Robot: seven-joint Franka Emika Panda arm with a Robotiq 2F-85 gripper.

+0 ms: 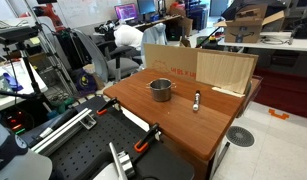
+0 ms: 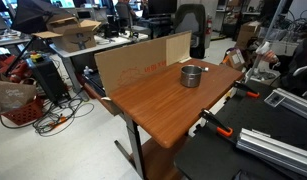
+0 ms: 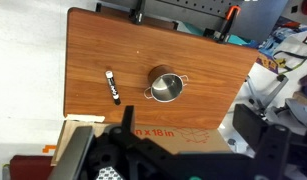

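A small metal pot with two side handles stands upright on the brown wooden table; its open top shows in the wrist view, where the pot looks empty. To one side of it lies a dark marker-like stick with a white end; in exterior view 1 the stick is right of the pot. My gripper is open above the table, its dark fingers spread wide at the bottom of the wrist view. Nothing sits between them, and the pot is clear of both.
Cardboard panels stand along one long edge of the table. A black bench with rails and orange-handled clamps adjoins the opposite edge. Most of the tabletop around the pot is bare.
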